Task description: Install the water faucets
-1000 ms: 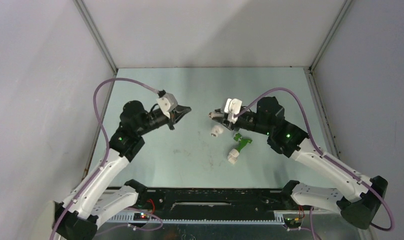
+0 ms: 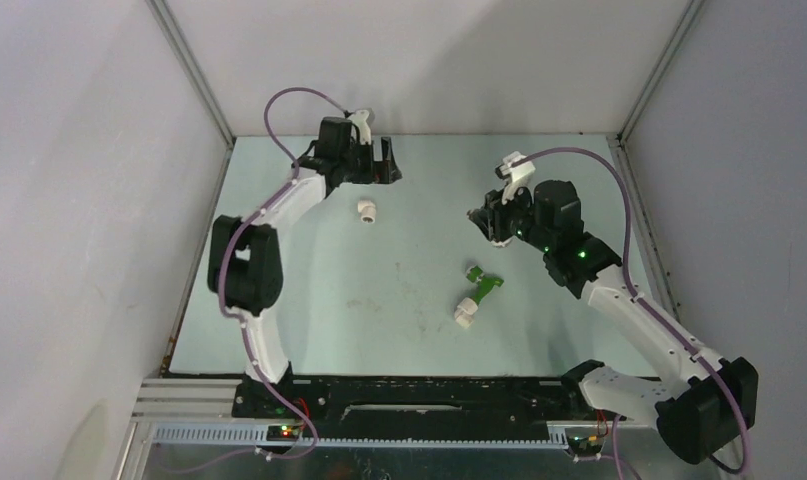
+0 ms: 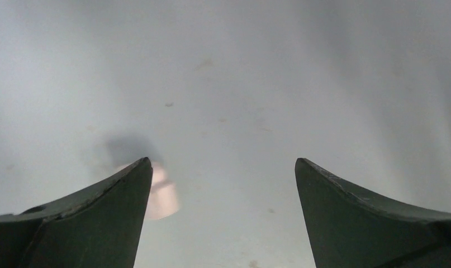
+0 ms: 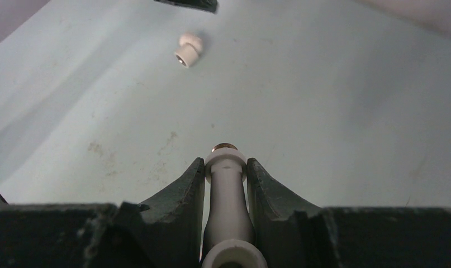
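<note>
At the back of the board, left of centre, my left gripper (image 2: pixel 384 163) stands open, nothing between its fingers. A white elbow fitting (image 2: pixel 367 211) lies on the board just in front of it; in the left wrist view the fitting (image 3: pixel 162 198) is blurred beside the left finger, which partly covers it. My right gripper has its fingers against both sides of a white pipe fitting (image 4: pixel 227 195) with a brass-coloured end. In the top view that gripper (image 2: pixel 481 222) is right of centre, above the board. A green valve piece (image 2: pixel 487 286) lies nearer the front, with a white fitting (image 2: pixel 466 312) at its lower end.
The middle of the pale board (image 2: pixel 399 340) is clear apart from brown smudges. White walls enclose the back and both sides. A dark rail (image 2: pixel 419 392) runs along the front edge.
The left arm has swung to the back, and its gripper has opened. The elbow fitting is now in plain view in front of it. My right gripper has drawn back rightward with its fitting.
</note>
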